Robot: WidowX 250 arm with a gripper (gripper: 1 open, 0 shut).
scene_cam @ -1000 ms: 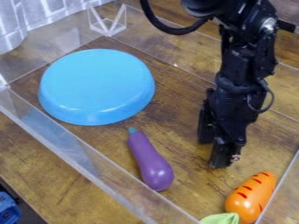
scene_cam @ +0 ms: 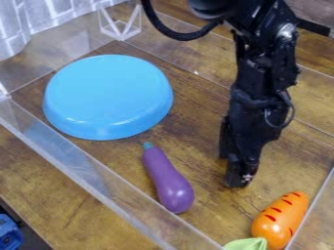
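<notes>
The black robot gripper [scene_cam: 237, 166] is low over the wooden board in the right half of the camera view, fingertips near the surface; whether it holds anything is hard to tell. A blue round bowl or lid [scene_cam: 108, 93] lies at the upper left. A purple eggplant [scene_cam: 167, 179] lies below and left of the gripper. An orange carrot [scene_cam: 279, 220] lies at the lower right, below the gripper.
A clear rail or wall [scene_cam: 85, 181] runs diagonally along the lower left. A pale green object [scene_cam: 245, 243] is at the bottom edge. Bare board surrounds the gripper on the left and right.
The gripper and arm have shifted very slightly; the objects lie where they were.
</notes>
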